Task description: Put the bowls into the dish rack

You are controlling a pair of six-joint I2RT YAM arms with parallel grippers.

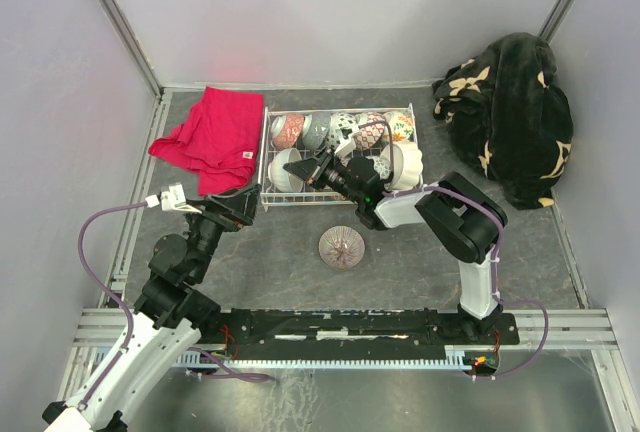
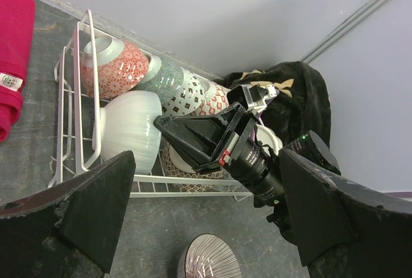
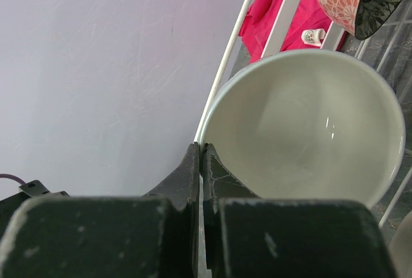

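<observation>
The white wire dish rack (image 1: 320, 202) holds several bowls: patterned ones along the back, pale ones in front. A white bowl (image 2: 129, 133) stands on its side at the rack's left front. My right gripper is shut at this bowl's rim (image 3: 322, 130); whether the rim is between the fingertips is unclear. A ribbed bowl (image 1: 341, 248) lies on the grey floor in front of the rack. My left gripper (image 1: 243, 207) stands open left of the rack's front corner, nothing between its fingers.
A red cloth (image 1: 215, 137) lies left of the rack, a dark patterned cloth (image 1: 505, 117) to its right. Walls enclose the sides and back. Floor around the ribbed bowl is clear.
</observation>
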